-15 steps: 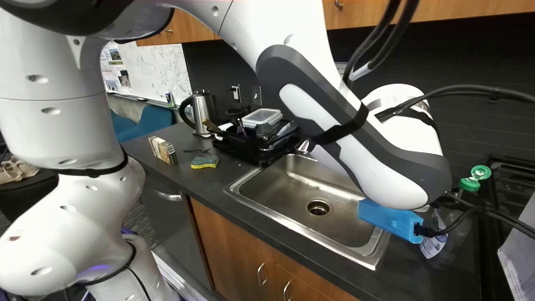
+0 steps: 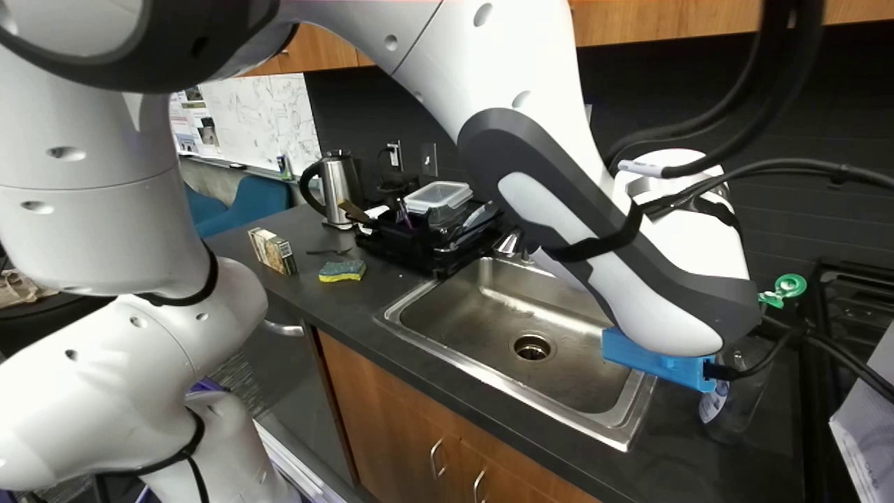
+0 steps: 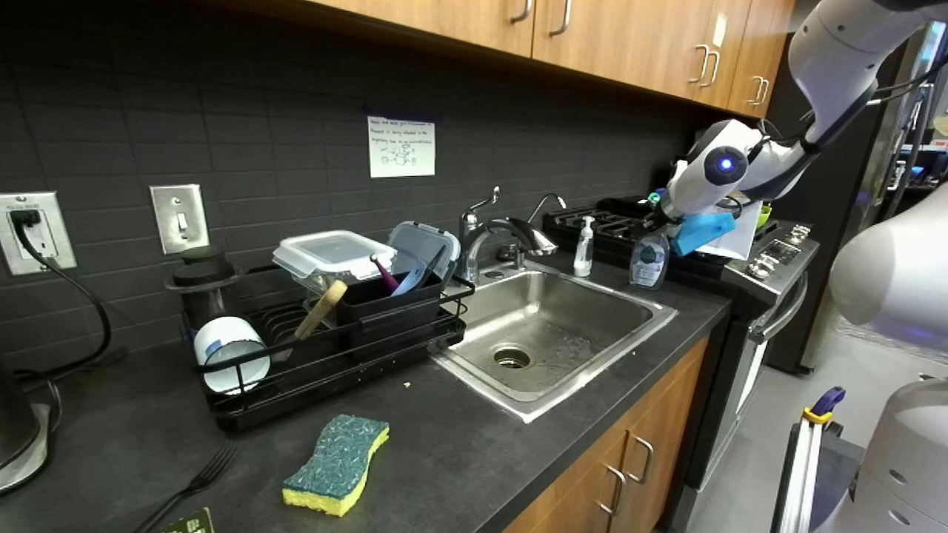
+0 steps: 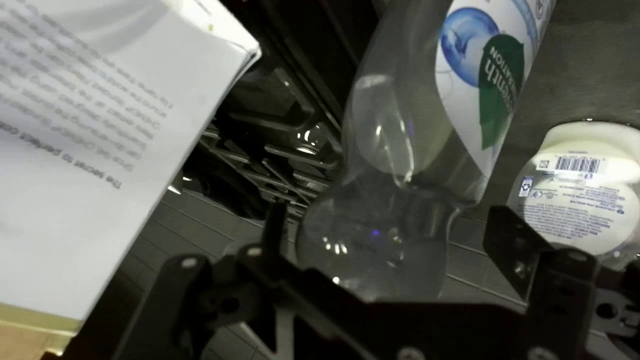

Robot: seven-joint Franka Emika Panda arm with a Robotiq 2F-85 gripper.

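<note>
A clear bottle (image 4: pixel 384 240) with a blue, white and green label stands on the counter right of the sink. In exterior view 1 its green cap (image 2: pixel 781 289) shows behind the arm, and most of its body is hidden. My gripper is at the bottle and stands open. In the wrist view the bottle appears between its spread fingers, with space visible on the right; contact on the left cannot be told. Exterior view 2 shows the bottle (image 3: pixel 649 262) beside the blue part of the arm's end.
A white soap dispenser (image 3: pixel 583 247) stands close by, behind the sink (image 3: pixel 613 351). On the other side, a white printed box or booklet (image 4: pixel 90 150) is near the stove (image 3: pixel 764 257). A sponge (image 3: pixel 333 466), fork (image 3: pixel 191 484) and dish rack (image 3: pixel 266 391) lie far from the gripper.
The upper arm has shifted right in exterior view 1, while the blue part has risen and moved slightly right. The bottle and its green cap appear slightly farther left.
</note>
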